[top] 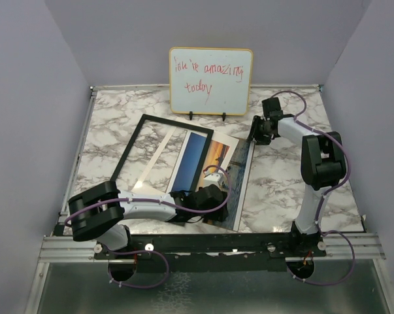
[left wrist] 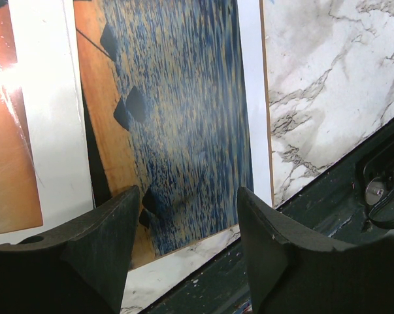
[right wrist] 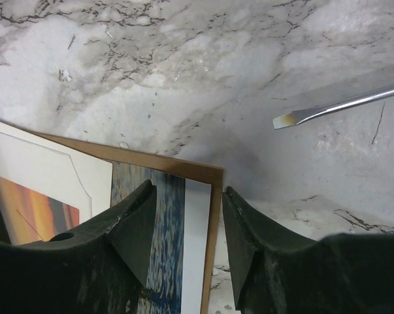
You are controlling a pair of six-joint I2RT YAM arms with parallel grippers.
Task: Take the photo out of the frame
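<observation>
A black frame (top: 134, 145) lies flat at left on the marble table. Partly under its right side sits a white-bordered sunset print (top: 216, 154). The blue-gold streaked photo (left wrist: 190, 104), with a white strip and a thin brown edge on its right, lies flat right of it. My left gripper stands open over the near end of that photo, with no object seen gripped. At its far right corner my right gripper is open, fingers either side of the white strip and brown edge (right wrist: 215, 226). Contact with the photo cannot be told.
A flat metal tool tip (right wrist: 321, 112) lies on the marble near the right gripper. A whiteboard (top: 210, 82) with red writing stands at the back. The dark front rail (top: 203, 243) runs close to the photo's near end. Marble at right is clear except for the metal tool.
</observation>
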